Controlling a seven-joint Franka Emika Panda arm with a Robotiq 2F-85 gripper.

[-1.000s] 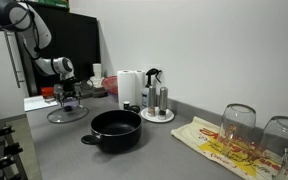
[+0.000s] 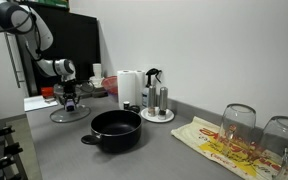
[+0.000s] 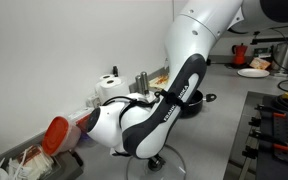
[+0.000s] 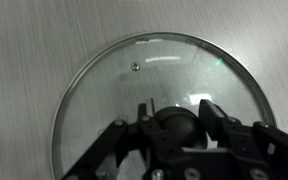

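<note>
A round glass lid (image 4: 94,105) with a metal rim lies flat on the table; in exterior view 1 it is at the far left. Its dark knob (image 4: 179,124) stands between the black fingers of my gripper. One finger is on each side of the knob, close to it; whether they press on it cannot be made out. In exterior view 2 my gripper (image 3: 154,160) is low over the lid, and the fingertips are partly hidden. A black pot (image 2: 116,130) without a cover sits to the lid's right in exterior view 1.
Behind the pot are two paper towel rolls (image 2: 131,87) and a white plate (image 2: 158,115) with grinders. Two upturned glasses (image 2: 237,122) stand on a patterned cloth (image 2: 209,140) at right. Table around the pot's front is clear.
The arm stays at the lid, with only a slight shift at the gripper around the knob. Lid and pot have not visibly moved.
</note>
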